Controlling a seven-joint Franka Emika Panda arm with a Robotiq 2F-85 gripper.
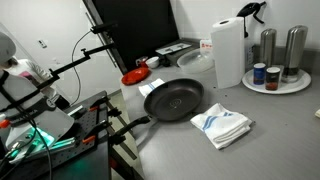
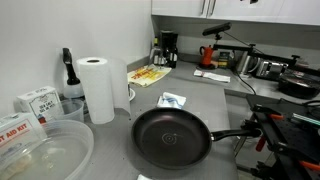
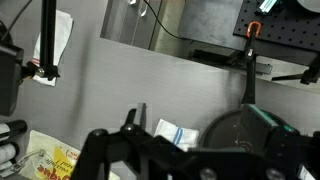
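A black frying pan rests on the grey counter, its handle reaching past the edge on the robot's side. A folded white cloth lies beside it. Another white cloth is spread behind the pan in exterior view 2. In the wrist view my gripper is open above the counter, its fingers far apart and empty. Below, a white cloth shows between them, with part of the pan to the right. The exterior views do not show the fingertips clearly.
A paper towel roll and a clear bowl stand left of the pan in exterior view 2. A white plate carries steel mills and small jars. A red pot sits farther off. The foreground counter is clear.
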